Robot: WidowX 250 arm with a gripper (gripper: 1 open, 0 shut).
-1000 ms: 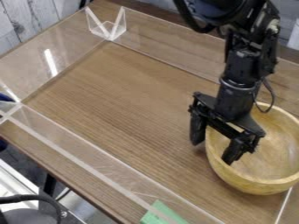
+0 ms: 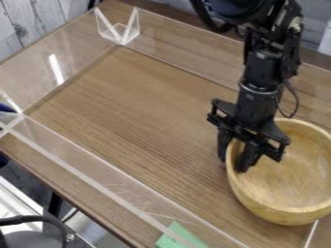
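Observation:
A black robot arm reaches down from the top right to a large tan bowl (image 2: 287,192) at the lower right of the camera view. The gripper (image 2: 246,153) is at the bowl's left rim, its fingers around or just over that rim. Whether the rim is held between them is hard to tell in the dark shape of the gripper.
Bare wooden table (image 2: 130,126) fills the middle and left. A green object (image 2: 181,237) lies at the bottom edge, and clear plastic walls line the left edge and top. A black cable lies at the lower left.
The gripper has shifted slightly left along with the bowl's rim, and the bowl appears moved toward the lower left compared with a second ago.

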